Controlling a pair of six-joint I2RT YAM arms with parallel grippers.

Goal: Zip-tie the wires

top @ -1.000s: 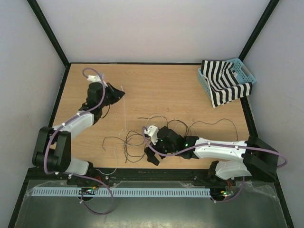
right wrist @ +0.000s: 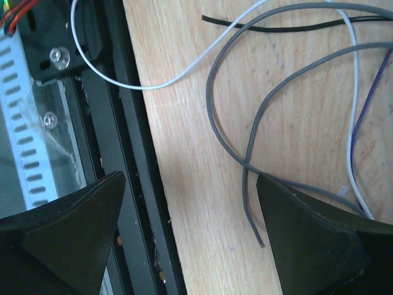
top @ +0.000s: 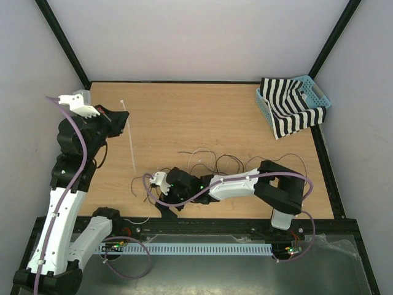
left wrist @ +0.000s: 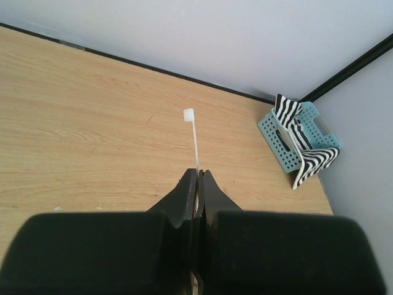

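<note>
A white zip tie (top: 129,138) is pinched in my left gripper (top: 124,118), high at the left of the table. Its square head (left wrist: 188,115) sticks out past the fingertips in the left wrist view, and the fingers are shut on the thin strap. My right gripper (top: 167,209) is low at the table's front edge, over the left part of the wire bundle. In the right wrist view its fingers (right wrist: 307,239) stand wide apart. Grey wires (right wrist: 252,132) and a white wire (right wrist: 156,86) lie loose on the wood ahead of them. The right arm hides part of the bundle from above.
A blue basket (top: 265,109) with a black-and-white striped cloth (top: 287,110) stands at the back right. The middle of the table's (top: 202,117) back is bare. A dark rail (right wrist: 144,166) runs along the front edge, near the right gripper.
The left gripper has moved left, taking the zip tie along. My right gripper has shifted left along the front of the table, over the wires. The basket and cloth stayed put.
</note>
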